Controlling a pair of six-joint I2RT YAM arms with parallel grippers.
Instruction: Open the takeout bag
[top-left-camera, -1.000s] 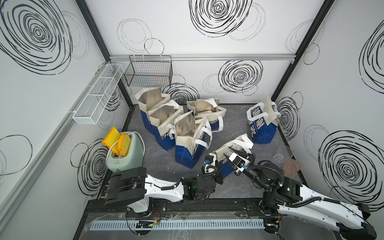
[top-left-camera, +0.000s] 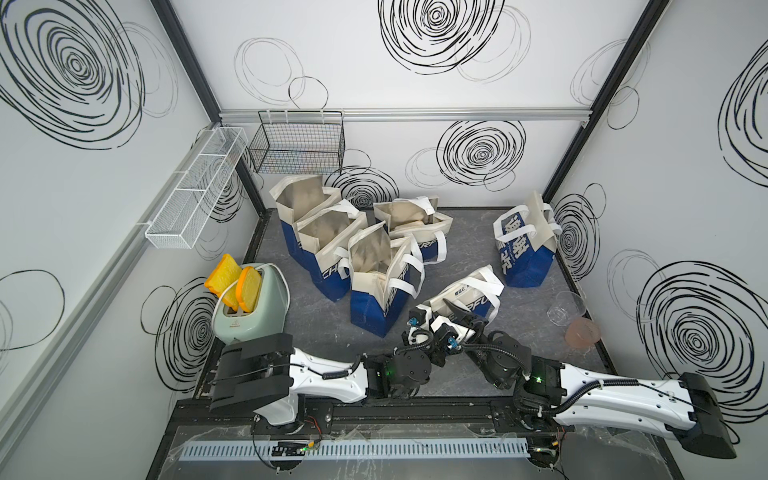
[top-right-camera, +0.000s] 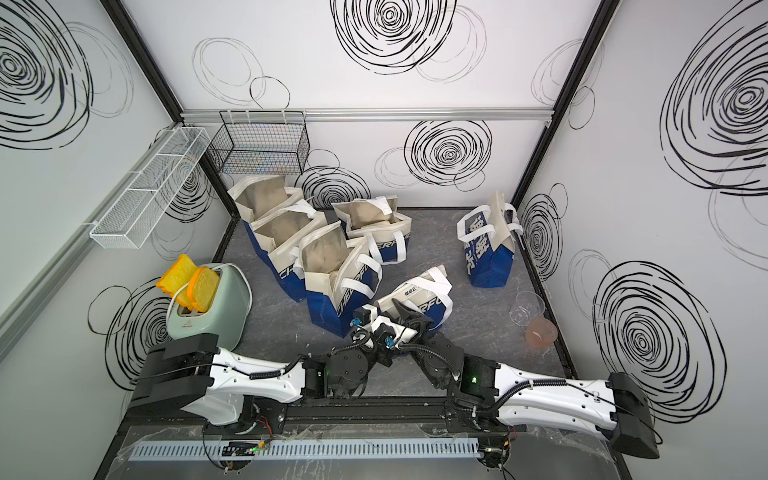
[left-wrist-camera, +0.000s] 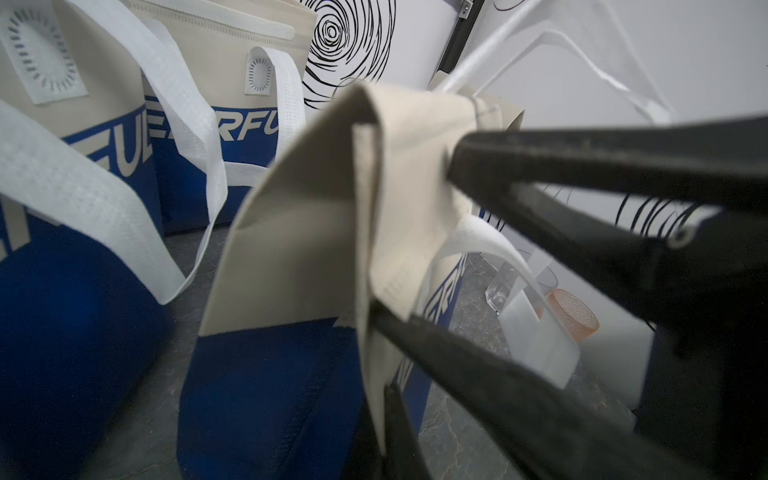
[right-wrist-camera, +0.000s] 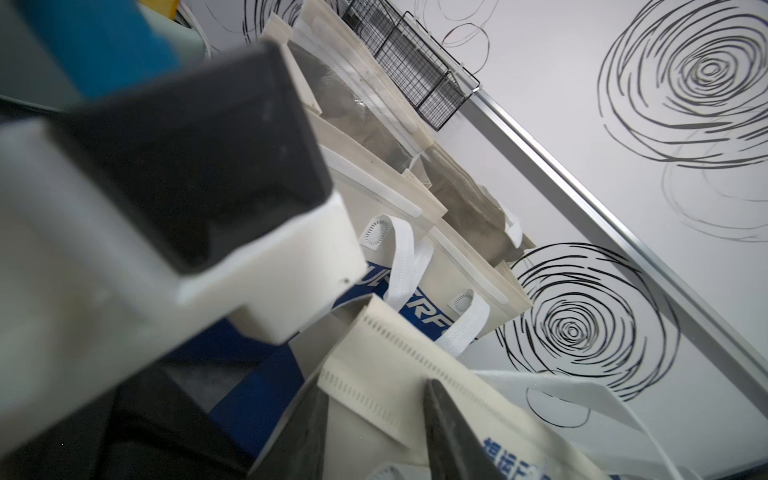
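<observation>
The takeout bag (top-left-camera: 462, 289), cream above and blue below with white handles, stands before the grippers, its mouth looking narrow from above. At its near left edge is my left gripper, shut, with the bag's thin cream edge (left-wrist-camera: 361, 264) running down between its fingertips. My right gripper straddles the folded cream top of the bag, its two fingers (right-wrist-camera: 452, 432) visibly apart. Those dark fingers also cross the left wrist view from the right. The two grippers are very close together, and they hide the bag's near lower part from above.
Several open takeout bags (top-left-camera: 382, 292) stand to the left and behind. Another bag (top-left-camera: 526, 260) is at the right. Clear and pinkish cups (top-left-camera: 582, 333) lie by the right wall. A pale green toaster (top-left-camera: 272, 308) holding two yellow toast slices stands left. Floor between bag and right wall is bare except for the two cups and the other bag.
My right gripper has moved left along the bag's top, up to the left gripper, and turned on the way. The left arm has stayed still. The bag's handle has shifted slightly.
</observation>
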